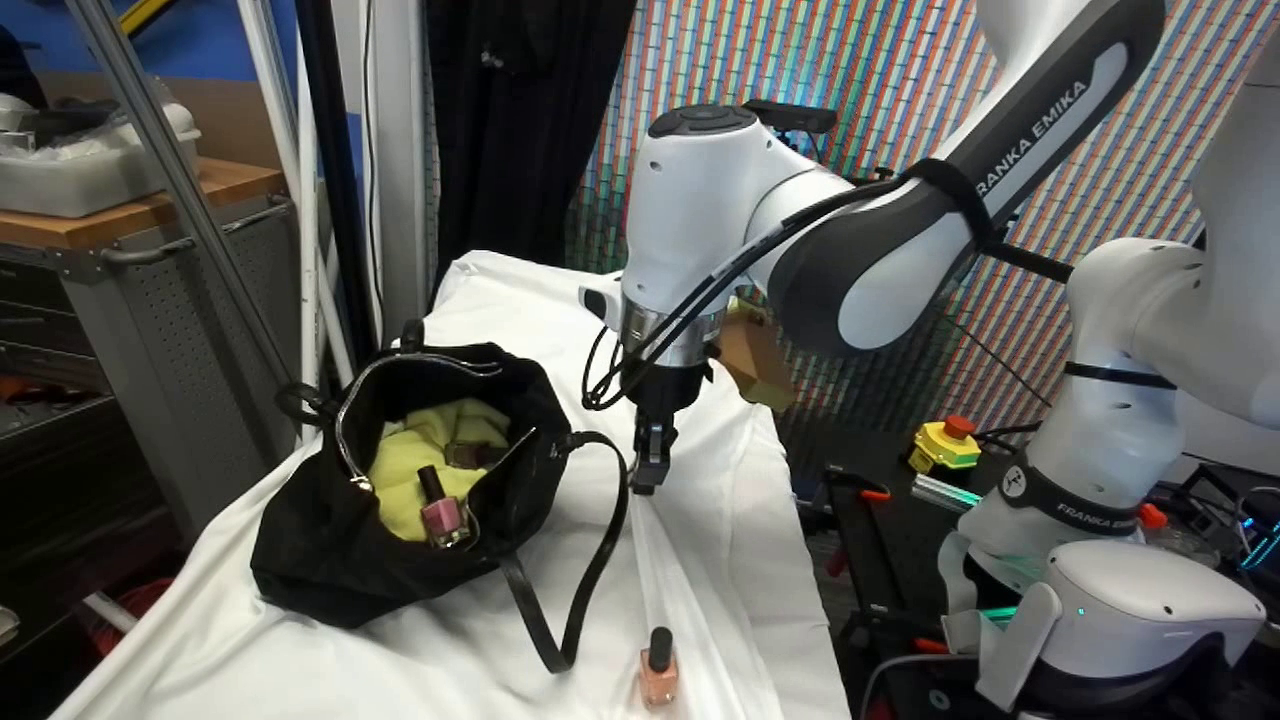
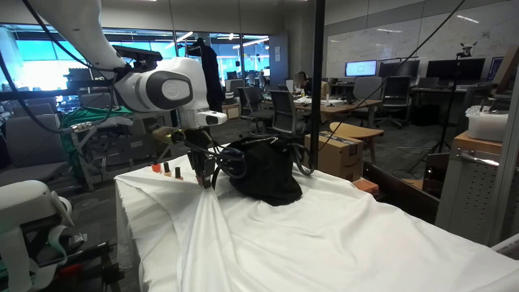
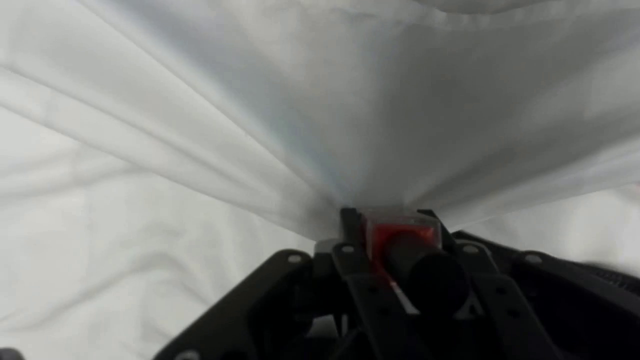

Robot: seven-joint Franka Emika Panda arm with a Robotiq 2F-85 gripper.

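Note:
In the wrist view my gripper is shut on a red nail polish bottle (image 3: 400,231) with a black cap. Folds of the white cloth (image 3: 354,120) run together at the fingertips; it looks pinched along with the bottle. Seen from exterior view 1, my gripper (image 1: 649,482) hangs just right of the black bag (image 1: 324,528), beside its strap, with the cloth drawn up in a ridge below it. Inside the open bag, a pink polish bottle (image 1: 444,518) lies on a yellow-green cloth (image 1: 420,444). A peach bottle (image 1: 659,674) stands near the front.
Exterior view 2 has more bottles behind the arm: a red one (image 2: 156,168) and two with black caps, one of them a dark-capped bottle (image 2: 178,173). The bag's strap (image 1: 588,600) loops over the cloth. A cardboard box (image 1: 756,356) stands behind the table.

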